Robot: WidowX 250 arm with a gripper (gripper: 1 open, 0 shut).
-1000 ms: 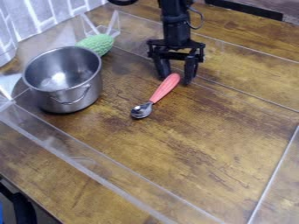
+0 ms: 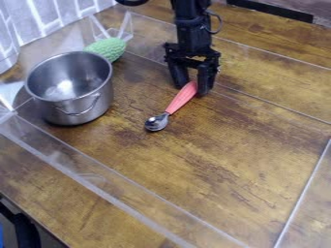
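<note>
My black gripper [image 2: 193,74] hangs at the top middle, low over the upper end of a spoon [image 2: 173,107] with a pink handle and a metal head pointing down-left. Its fingers reach around or just above the handle's tip; I cannot tell whether they touch it or how far they are open. A steel pot [image 2: 69,88] stands to the left of the spoon.
A green corn-like object [image 2: 106,46] lies behind the pot, near a pale cloth at the upper left. The wooden table [image 2: 195,184] is clear in front and to the right.
My gripper's fingers have turned slightly and shifted a little down over the handle's end. The spoon and pot look unmoved.
</note>
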